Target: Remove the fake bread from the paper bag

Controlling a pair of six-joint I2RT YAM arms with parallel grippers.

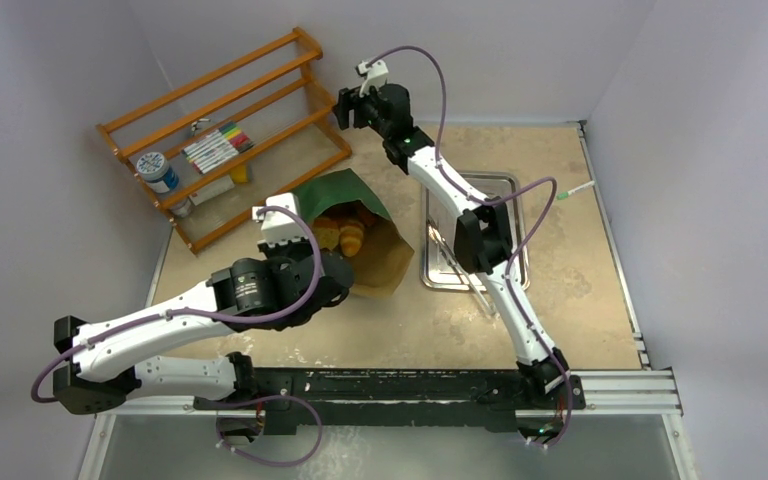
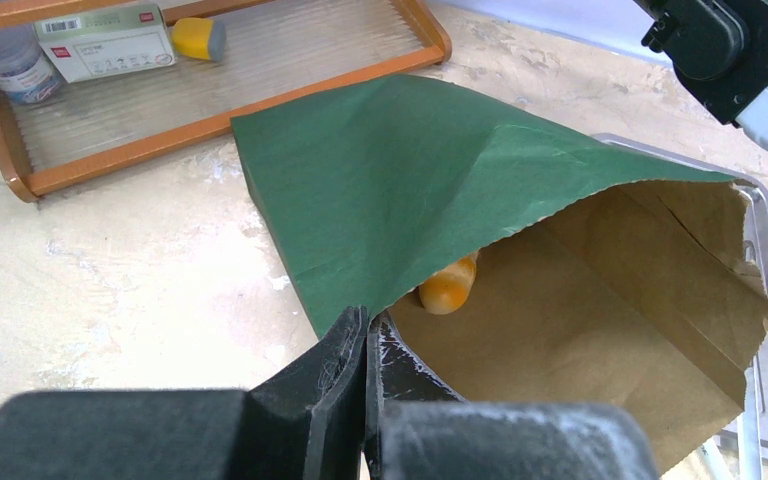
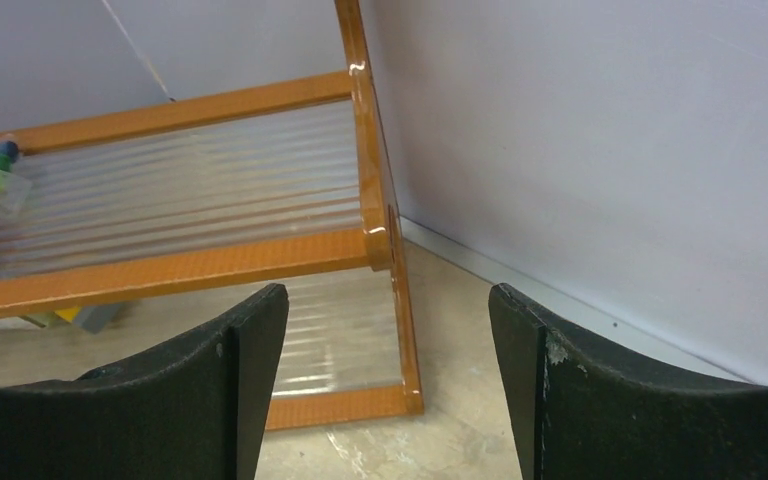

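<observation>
A green and brown paper bag (image 1: 385, 265) lies on its side, mouth toward the front right, with several bread pieces (image 1: 350, 235) inside. In the left wrist view one bread roll (image 2: 445, 288) shows under the green flap (image 2: 390, 190). My left gripper is shut at the edge of that flap; whether paper is between its tips is hard to tell. My right gripper is open and empty, raised at the back beside the wooden rack, above and behind the bag.
The wooden rack (image 1: 260, 150) with jars, markers and boxes stands at back left. A steel tray (image 1: 510, 185) with metal tools lies right of the bag, partly under the right arm. The table's right side (image 1: 580, 280) is mostly clear.
</observation>
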